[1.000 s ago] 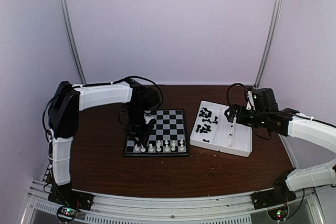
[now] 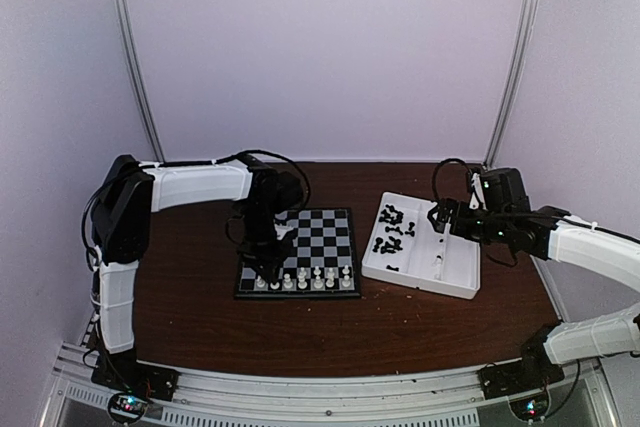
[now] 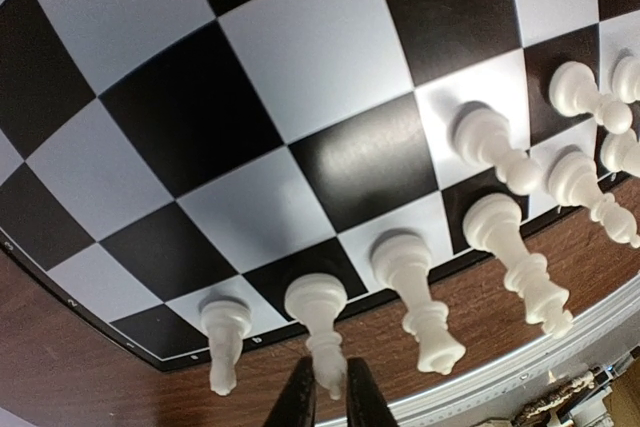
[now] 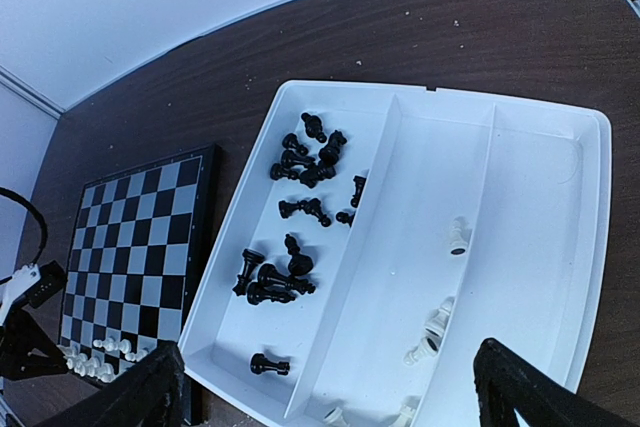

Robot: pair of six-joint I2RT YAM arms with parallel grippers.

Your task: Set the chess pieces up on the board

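Observation:
The chessboard (image 2: 325, 229) lies left of centre, with white pieces standing along its near edge. In the left wrist view my left gripper is at the board's edge, shut on the top of a slim white piece (image 3: 316, 305). That piece's base is over a dark square of the edge row; whether it rests fully there I cannot tell. On one side of it stands a white piece (image 3: 225, 319), on the other a crowned white piece (image 3: 403, 262). A white pawn (image 3: 488, 139) stands one row in. My right gripper hangs open and empty over the tray.
The white tray (image 4: 438, 97) is right of the board. Its left compartment holds several black pieces (image 4: 283, 280) lying loose, the middle one several white pieces (image 4: 458, 237). The right compartment looks empty. Bare table (image 2: 300, 337) lies in front of the board.
My left gripper has come down slightly toward the near edge of the board and now covers more of the piece there. The right arm and the tray have not moved.

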